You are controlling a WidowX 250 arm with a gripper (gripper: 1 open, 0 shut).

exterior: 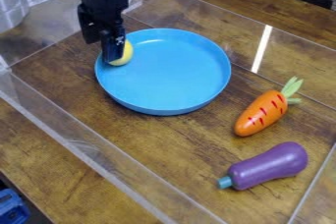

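My black gripper (104,33) hangs at the upper left, over the left rim of a blue plate (164,71), with its fingers open. A yellow object (124,57) lies on the plate's left side, just below and right of the fingers, partly hidden by them; I cannot tell whether they touch it.
An orange toy carrot (262,113) lies right of the plate, and a purple toy eggplant (269,166) at the lower right. Clear walls edge the wooden surface (132,159). A blue object (10,206) sits at the lower left corner.
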